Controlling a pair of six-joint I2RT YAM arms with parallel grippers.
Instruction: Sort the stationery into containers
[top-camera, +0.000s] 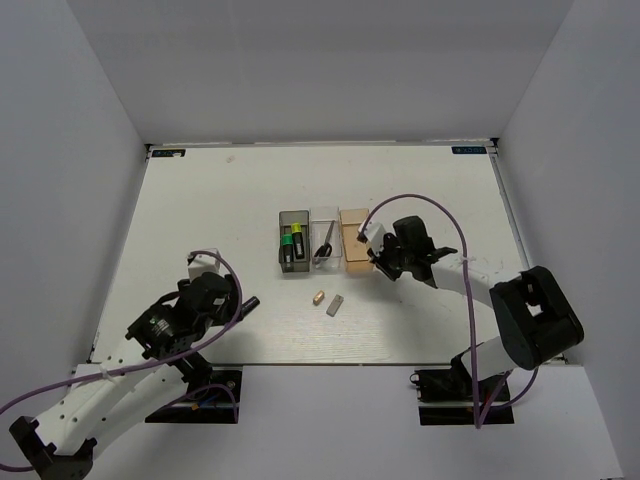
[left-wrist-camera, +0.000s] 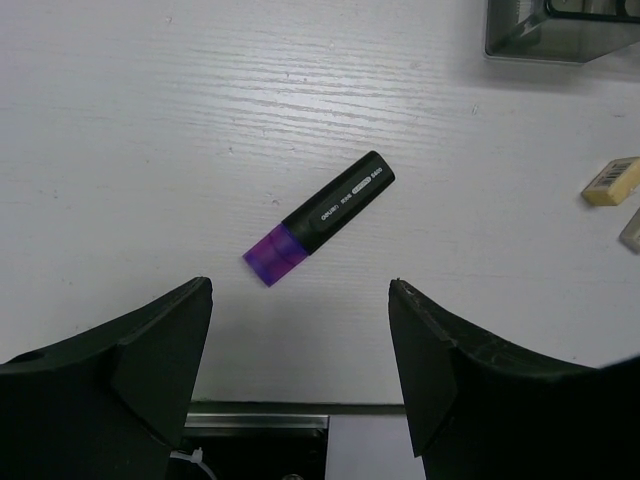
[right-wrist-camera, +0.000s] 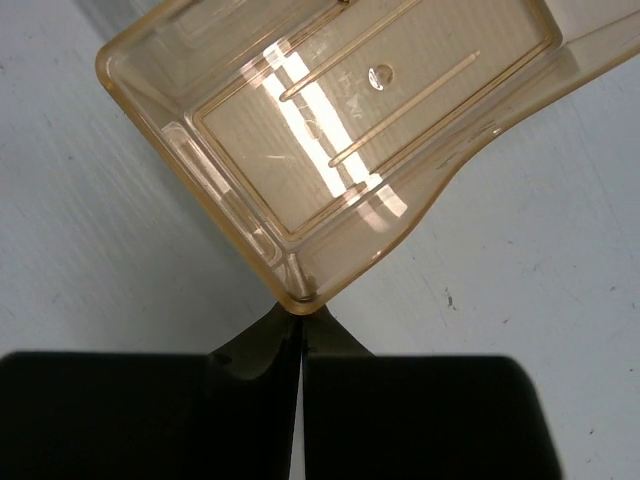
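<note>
My left gripper stands open above a black marker with purple end (left-wrist-camera: 318, 220) lying on the table. My right gripper is shut against the near corner of the amber tray (right-wrist-camera: 240, 180). A grey box (top-camera: 294, 218) holds green and yellow markers; a clear tray (top-camera: 325, 215) holds scissors (top-camera: 326, 240). A small tan block (top-camera: 319, 297) and a grey eraser (top-camera: 335, 305) lie in front of the containers.
The white table (top-camera: 230, 185) is clear behind and left of the containers. Its front edge shows below the marker in the left wrist view.
</note>
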